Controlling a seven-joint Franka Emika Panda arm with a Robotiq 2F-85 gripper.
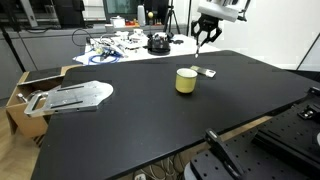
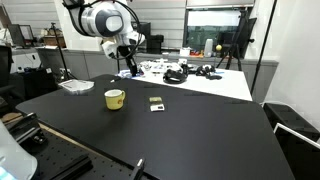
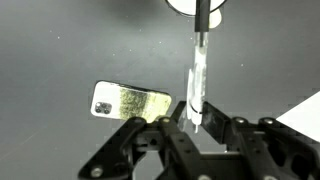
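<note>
My gripper is shut on a slim pen-like thing [image 3: 199, 70], clear or whitish with a dark end. It hangs down from the fingers in exterior view 1, its tip in the air above the black table. A yellow cup [image 1: 186, 81] stands upright, apart from the gripper [image 1: 208, 27]. Only part of its pale rim and handle [image 3: 217, 19] shows at the top of the wrist view, behind the pen's dark end. A phone-like flat thing [image 3: 132, 102], part silver and part yellowish, lies on the table near the cup.
A silver-grey metal plate [image 1: 78, 96] lies far left on the table in exterior view 1. Cables and tools [image 1: 115, 45] crowd a surface behind. Much of the black table [image 2: 210, 135] is bare.
</note>
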